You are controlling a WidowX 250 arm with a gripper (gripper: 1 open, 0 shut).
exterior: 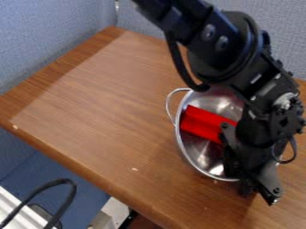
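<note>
A steel pot (191, 148) with a wire handle at its left stands on the wooden table (96, 107), partly hidden by the arm. A red object (203, 122) lies inside it. My black gripper (253, 170) is low over the pot's right side, covering much of it; whether its fingers hold anything cannot be seen.
The left and middle of the table are clear. Blue-grey padded walls line the left and back. At the lower left, beyond the table edge, are a white object (17, 216) and a black cable.
</note>
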